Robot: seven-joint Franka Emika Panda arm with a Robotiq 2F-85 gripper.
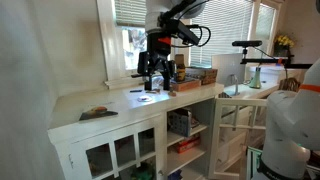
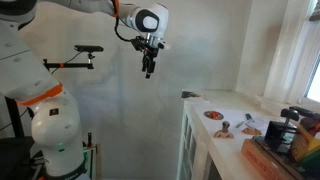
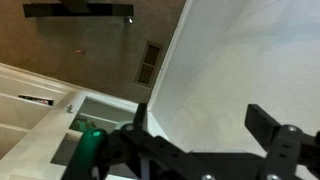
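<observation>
My gripper hangs high in the air, pointing down, well clear of the counter in exterior view 2. In the wrist view its black fingers stand wide apart, with nothing between them. Below it in that view are brown floor, a pale surface and part of a cabinet. On the white countertop (image 1: 70, 130) lies a dark plate with reddish-brown contents (image 2: 213, 115). Near it are a small brown object (image 2: 223, 130) and a second plate (image 2: 250, 131). What these hold is too small to tell.
Boxes (image 2: 268, 163) with dark items stand along the counter. Beneath it, open shelves (image 1: 183, 158) hold several things, and a cabinet door (image 1: 235, 130) stands open. The room between the arm and the counter is clear.
</observation>
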